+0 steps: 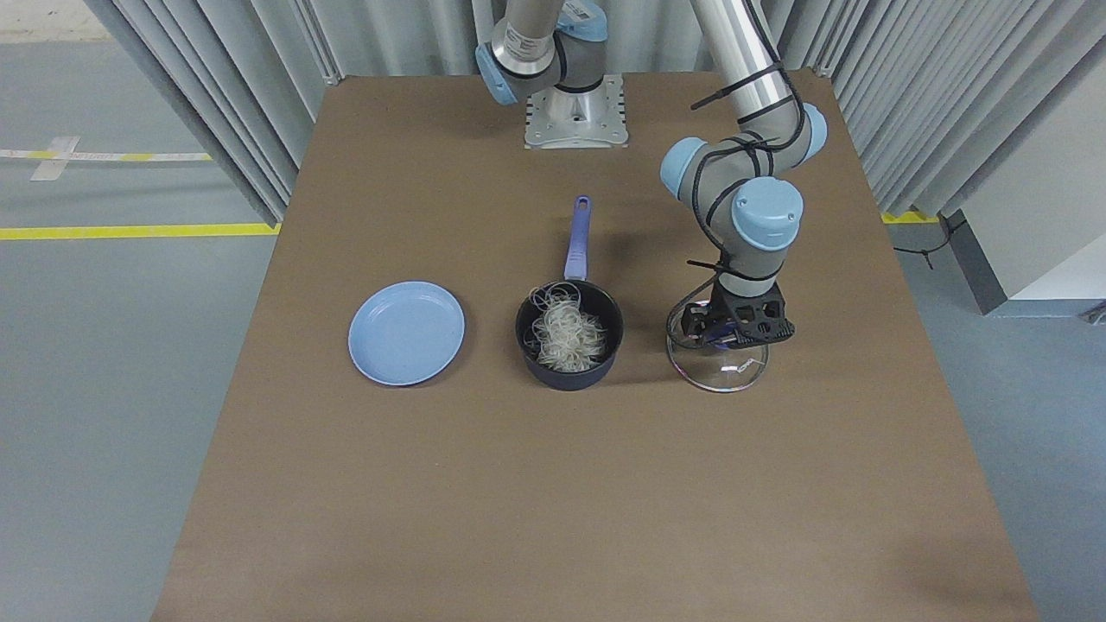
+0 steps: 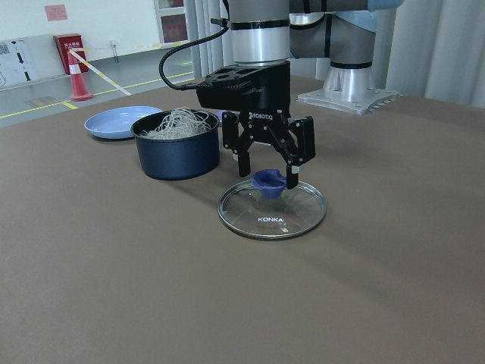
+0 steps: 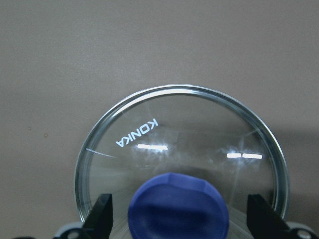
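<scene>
A glass lid (image 1: 717, 375) with a blue knob (image 2: 269, 182) lies flat on the table, right of a dark pot (image 1: 562, 379) filled with white noodle-like strands (image 1: 569, 337). My gripper (image 2: 267, 171) is directly over the knob, open, its two fingers on either side of it with space between. In the wrist view the knob (image 3: 178, 211) sits between the fingertips at the bottom of the frame. The pot's blue handle (image 1: 578, 231) points toward the back.
A light blue plate (image 1: 405, 333) lies left of the pot. My arm's base (image 1: 575, 124) stands at the back of the table (image 1: 581, 498). The front of the table is clear.
</scene>
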